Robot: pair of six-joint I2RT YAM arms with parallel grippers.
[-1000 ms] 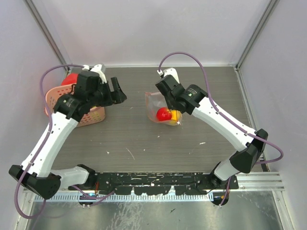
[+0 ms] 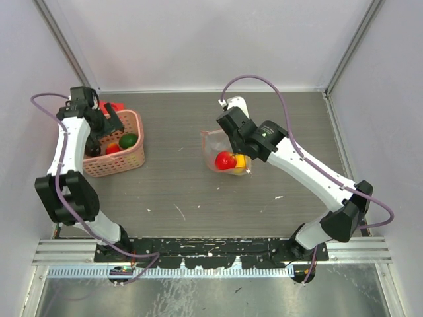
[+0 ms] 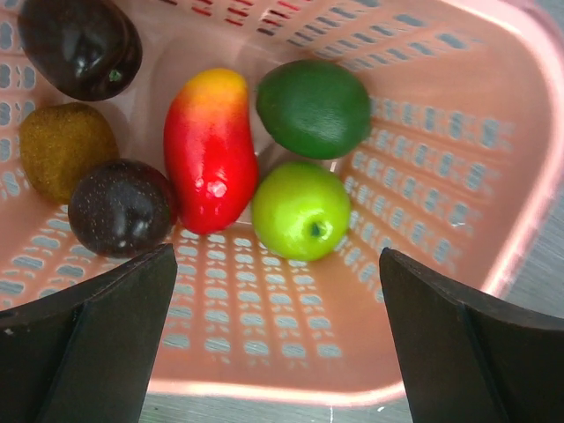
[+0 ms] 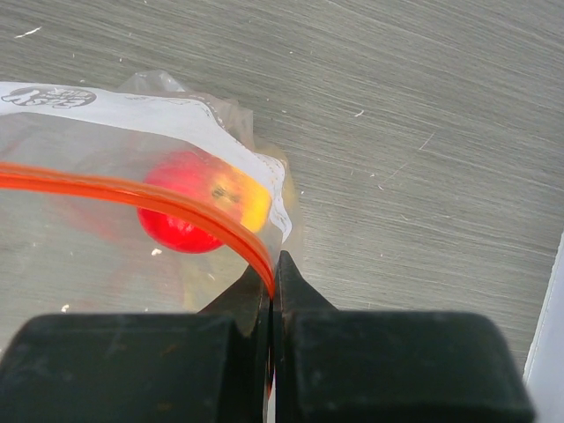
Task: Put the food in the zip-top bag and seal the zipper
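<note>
A clear zip top bag (image 2: 213, 140) stands in the middle of the table with a red food piece (image 2: 225, 160) and a yellow one (image 2: 240, 160) inside. My right gripper is shut on the bag's rim, by its orange zipper strip (image 4: 132, 189). Over the pink basket (image 2: 115, 165) at the left, my left gripper stands open, nothing between its fingers. Below it lie a red mango (image 3: 210, 154), a lime-green fruit (image 3: 301, 211), a dark green avocado (image 3: 315, 107), a dark round fruit (image 3: 122, 209), a brownish fruit (image 3: 67, 152) and an eggplant-like piece (image 3: 84, 44).
The basket's raised wall (image 3: 520, 211) rings the food close to my left fingers. A red item (image 2: 112, 106) shows at the basket's far edge. Bare table (image 2: 173, 191) lies between basket and bag.
My left arm has swung left, from beside the basket to above it, and its fingers remain apart. The right arm and the bag have hardly moved.
</note>
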